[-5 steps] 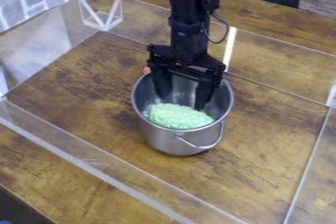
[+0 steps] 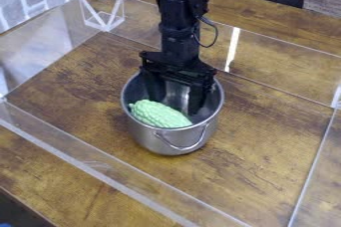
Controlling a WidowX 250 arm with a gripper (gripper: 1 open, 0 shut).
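A steel pot [image 2: 170, 136] with a wire handle stands on the wooden surface in the middle of the camera view. A pale green, knobbly oblong object [image 2: 160, 114] lies inside, at the front left. My black gripper [image 2: 173, 92] reaches down into the back of the pot from above; it is open, and its fingertips are hard to make out against the dark interior.
The wooden table [image 2: 273, 161] is clear to the left, right and front of the pot. Clear plastic walls or edges run along the left and right sides, and a white frame sits at the back left.
The pot has shifted to the left along with my gripper. The green object has turned from lying crosswise to slanting at the pot's front left.
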